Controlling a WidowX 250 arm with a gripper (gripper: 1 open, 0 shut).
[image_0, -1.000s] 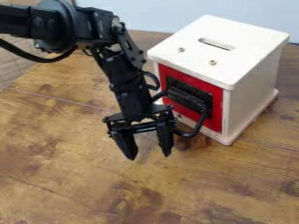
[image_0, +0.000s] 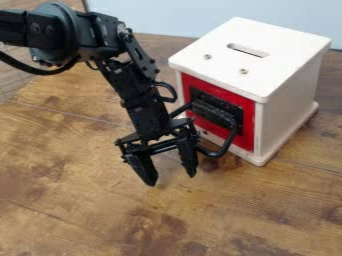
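A white wooden box (image_0: 287, 80) with a slot and two small studs on top stands at the upper right, its front a red panel (image_0: 209, 92) with a black fitting, partly behind my arm. My black gripper (image_0: 167, 168) hangs low in front and left of the box, fingers pointing down and apart, with nothing visible between them. A black cable or loop runs beside it toward the box front.
The wooden floor (image_0: 94, 210) is clear in the foreground and to the left. A pale wall or board runs along the back.
The upper arm at top left has shifted very slightly; the gripper and box look almost unchanged.
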